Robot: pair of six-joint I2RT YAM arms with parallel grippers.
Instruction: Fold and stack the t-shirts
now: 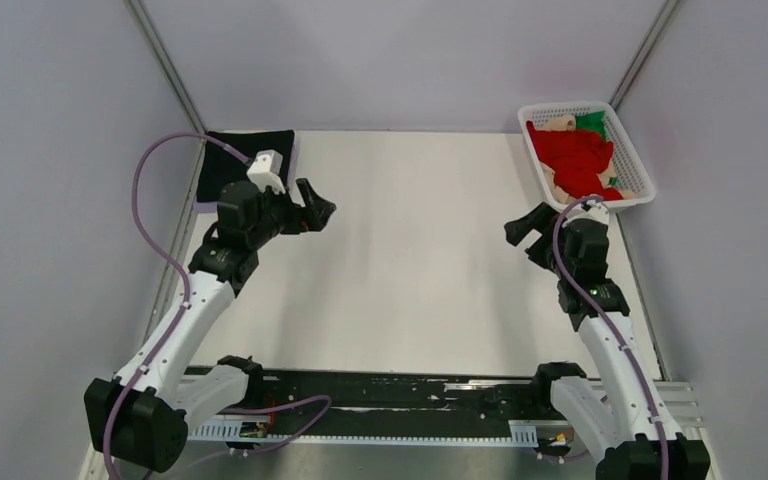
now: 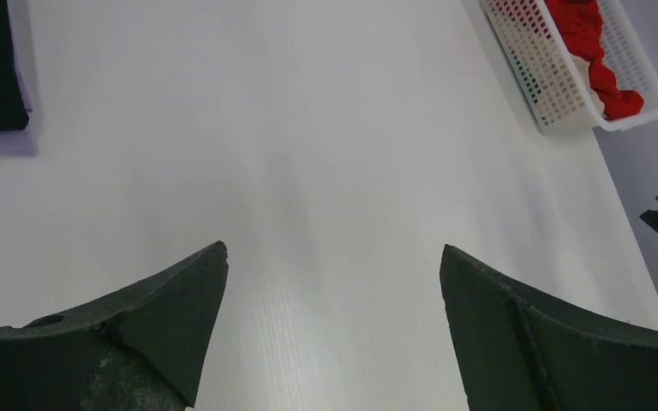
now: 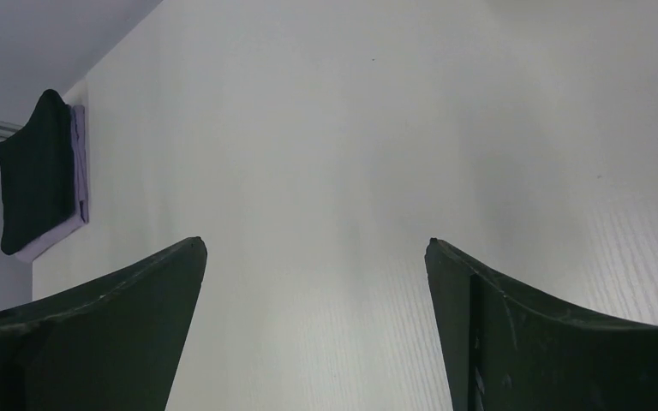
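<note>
At the table's back left corner lies a stack of folded shirts, a black shirt [image 1: 222, 165] on top of a lilac one [image 1: 294, 160]. The same black shirt [image 3: 38, 175] and lilac shirt [image 3: 78, 163] show at the left of the right wrist view. Red cloth [image 1: 572, 158], with beige and green pieces around it, fills the white basket [image 1: 645, 185] at the back right. My left gripper [image 1: 318, 208] hovers open just right of the stack, empty. Open and empty too, my right gripper [image 1: 520, 240] is in front of the basket, over the table's right side.
The white table [image 1: 410, 250] is bare across its middle. Walls close in at the back and both sides. A dark rail [image 1: 390, 400] runs along the front edge, and purple cables [image 1: 132, 205] loop beside the arms.
</note>
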